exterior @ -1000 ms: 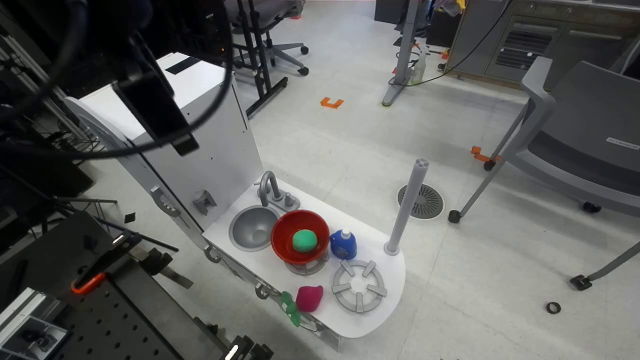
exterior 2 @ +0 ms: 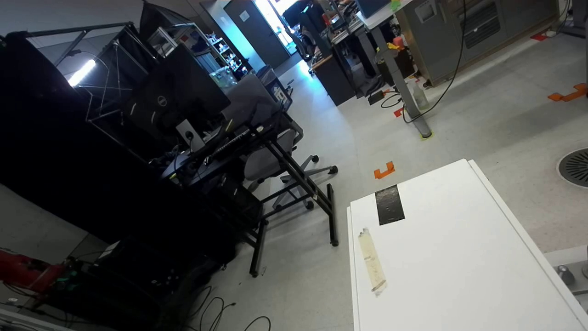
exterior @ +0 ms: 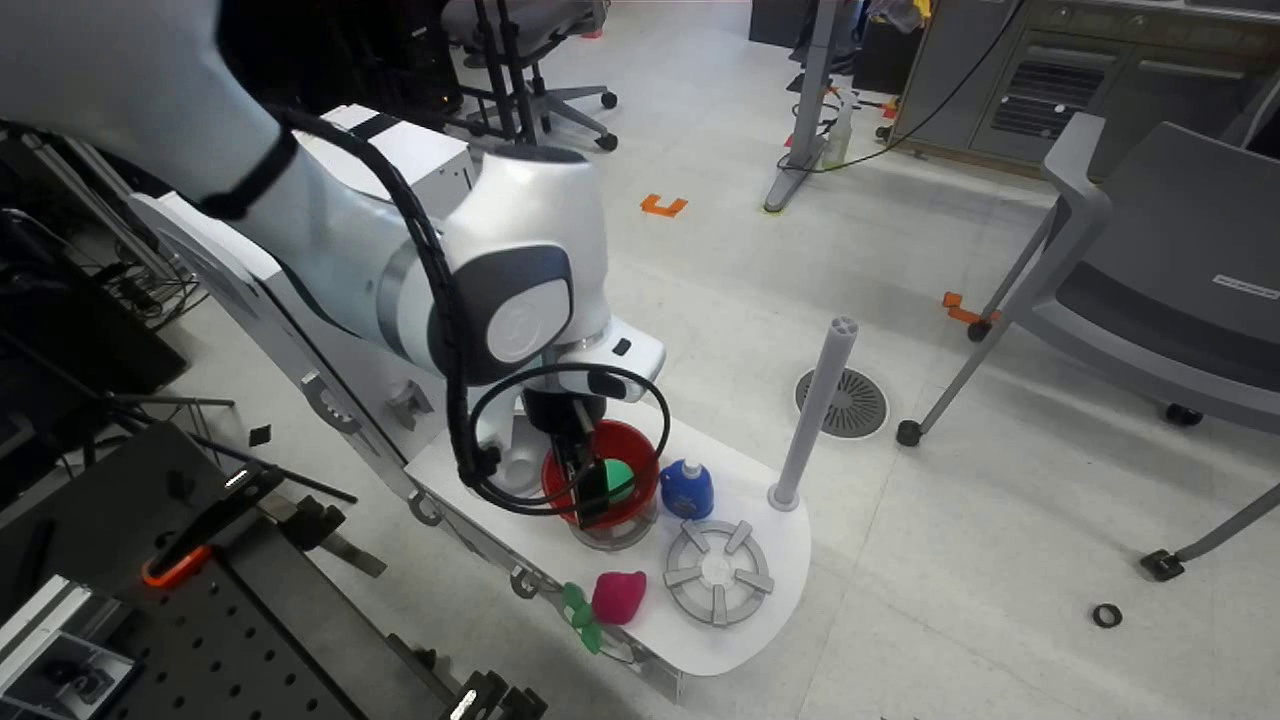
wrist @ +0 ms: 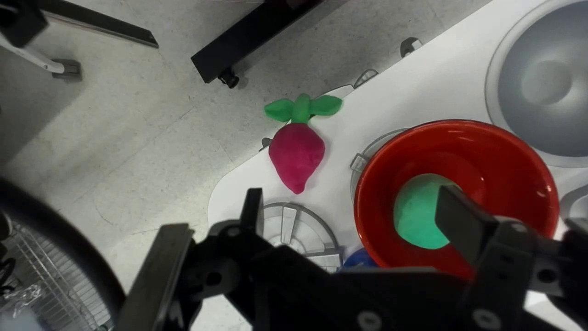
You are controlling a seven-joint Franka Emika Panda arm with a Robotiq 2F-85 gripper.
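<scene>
My gripper (exterior: 588, 490) is open over the toy kitchen counter, its fingers pointing down at the red bowl (exterior: 649, 446). In the wrist view the gripper has one of its fingers (wrist: 463, 220) over the bowl's inside, overlapping the green rounded object (wrist: 421, 212) there. The other finger shows over the bare burner, outside the bowl (wrist: 364, 165). Nothing is visibly held. How far the fingertips are above the bowl is hard to tell. A pink beet-like toy with green leaves (wrist: 297, 154) lies at the counter's edge.
A blue bottle (exterior: 687, 492) stands close beside the bowl, near the empty burner (exterior: 717, 572). An upright grey post (exterior: 816, 408) rises at the counter's end. The sink (wrist: 545, 82) lies on the bowl's other side. The second exterior view shows only the white cabinet top (exterior 2: 457, 248) and room.
The arm has come from the upper left, above the cabinet, down to the red bowl, and now blocks much of the sink and faucet. The bowl, green object, bottle and pink toy look unmoved.
</scene>
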